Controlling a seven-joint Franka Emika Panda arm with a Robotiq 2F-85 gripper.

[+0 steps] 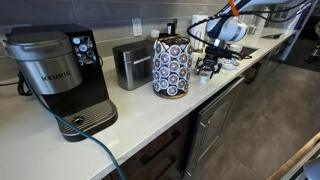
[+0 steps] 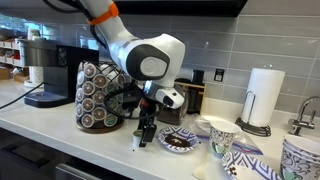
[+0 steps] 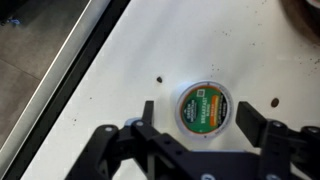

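A single coffee pod (image 3: 204,109) with a green and orange lid stands upright on the white counter (image 3: 105,85). In the wrist view, the two fingers (image 3: 148,111) of my gripper are apart, one on each side of the pod, with gaps still showing beside it. Exterior view 2 has the gripper (image 2: 143,135) pointing down at the small white pod (image 2: 137,143), low over the counter. Whether the fingertips reach below the pod's rim is hard to tell.
A pod carousel (image 1: 171,68) full of pods stands close by, with a stainless steel box (image 1: 133,64) and a Keurig coffee maker (image 1: 62,82) farther along. On the other side are a patterned plate (image 2: 179,139) and cups (image 2: 222,136). The counter's front edge is near.
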